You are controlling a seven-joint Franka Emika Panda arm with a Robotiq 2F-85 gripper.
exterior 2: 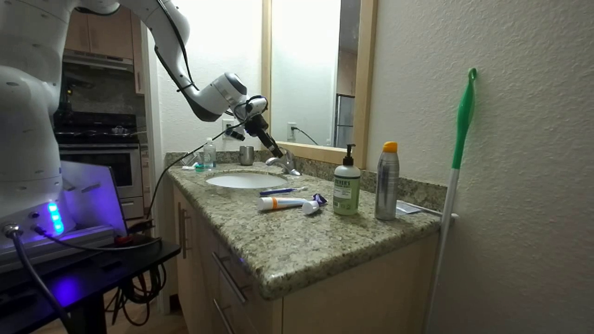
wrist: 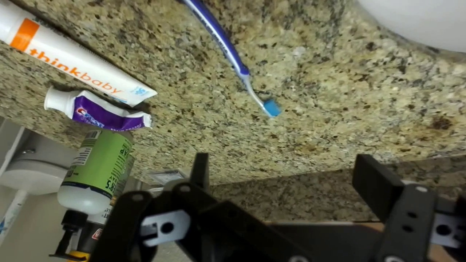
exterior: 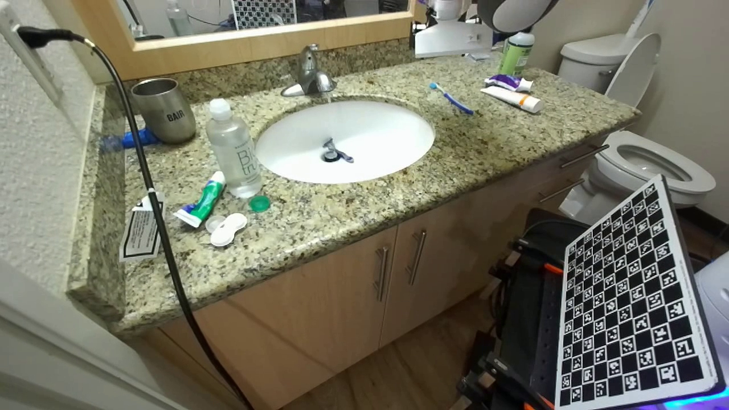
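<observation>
My gripper stands open in the wrist view, its dark fingers wide apart with nothing between them. Beyond them on the granite lies a blue toothbrush (wrist: 225, 46), its light-blue head (wrist: 271, 107) toward the fingers. A white thinkbaby tube (wrist: 78, 61) and a purple Crest tube (wrist: 107, 113) lie off to the left. In exterior view 2 the gripper (exterior 2: 276, 150) hangs above the counter by the faucet (exterior 2: 287, 162), apart from the tubes and the toothbrush (exterior 2: 282, 191). Exterior view 1 shows part of the hand at the top edge; its fingertips are not clear there.
A green soap bottle (exterior 2: 346, 192) and a grey spray bottle (exterior 2: 387, 183) stand near the wall. Around the sink (exterior: 383, 130) are a metal cup (exterior: 164, 113), a clear bottle (exterior: 232, 150) and a green tube (exterior: 206, 199). The counter's front right is clear.
</observation>
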